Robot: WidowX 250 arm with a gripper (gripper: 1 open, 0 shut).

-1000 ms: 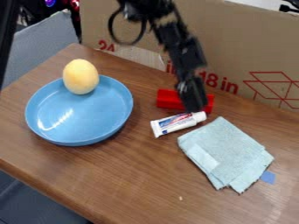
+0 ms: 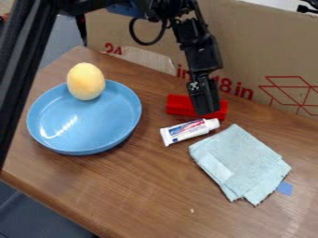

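My gripper [image 2: 204, 99] hangs over a red block [image 2: 180, 105] at the back of the wooden table, its fingers low in front of the block's right part. It is open, though whether anything sits between the fingers is hard to see. A white toothpaste tube [image 2: 191, 131] lies just in front of the block. A pale blue folded cloth [image 2: 243, 163] lies to the right. A blue plate [image 2: 81, 125] is on the left, with a yellow egg-shaped object [image 2: 86, 81] at its back rim.
A cardboard box [image 2: 267, 60] stands behind the table. The front of the wooden table [image 2: 137, 195] is clear. A small blue patch lies at the cloth's right.
A second ago the gripper was blurred near the block.
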